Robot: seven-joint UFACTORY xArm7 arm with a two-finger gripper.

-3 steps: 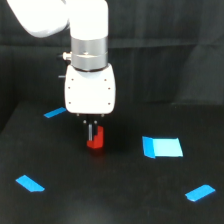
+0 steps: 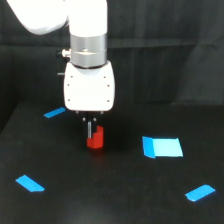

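A small red object [image 2: 97, 138] sits on the black table, left of the middle of the camera view. My white gripper [image 2: 89, 128] comes down from above with its fingers right at the object, overlapping its upper left side in this view. The fingers are small and dark here, so I cannot tell whether they are apart or closed, or whether they touch the object.
A light blue and cyan piece [image 2: 165, 147] lies to the right of the red object. Blue tape strips mark the table at the front left [image 2: 30, 184], front right [image 2: 200, 193] and back left [image 2: 54, 113]. Between them the black surface is bare.
My gripper is very slightly higher and further left than a second ago. The red object looks to be in the same place.
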